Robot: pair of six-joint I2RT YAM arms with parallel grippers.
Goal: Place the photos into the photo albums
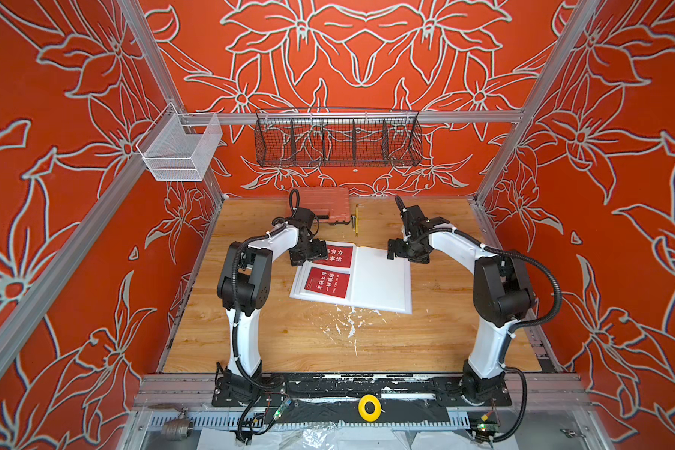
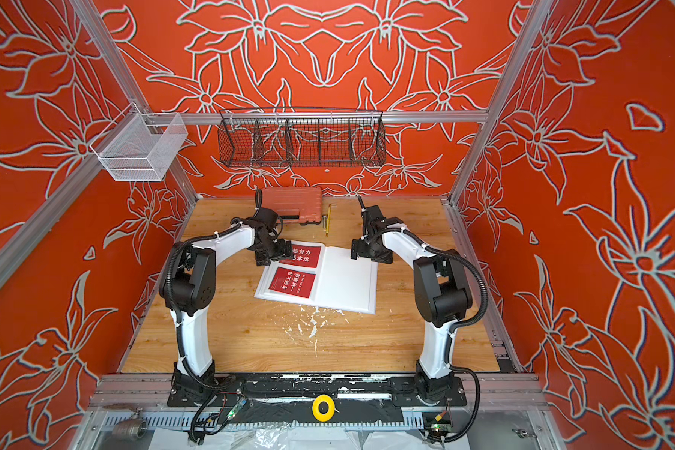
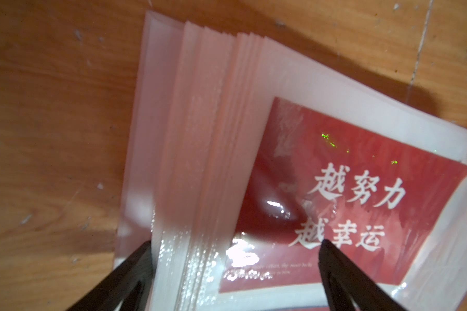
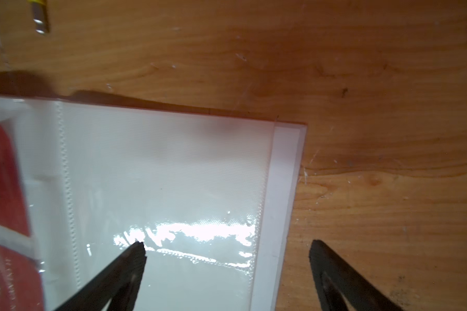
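The open photo album (image 1: pixel 378 277) lies mid-table, with two red photos (image 2: pixel 290 282) in its left page's sleeves; the right page is blank. My left gripper is over the left page's edge and upper photo (image 3: pixel 347 202), its fingers apart, one by the stack of sleeve edges; whether it touches them is unclear. My right gripper stands open above the right page's upper outer part (image 4: pixel 166 176), nothing seen between its fingers.
A red case (image 1: pixel 326 196) and a yellow tool (image 1: pixel 357 219) lie behind the album. Wire baskets (image 1: pixel 337 142) hang on the back and left rails. Bare wood surrounds the album.
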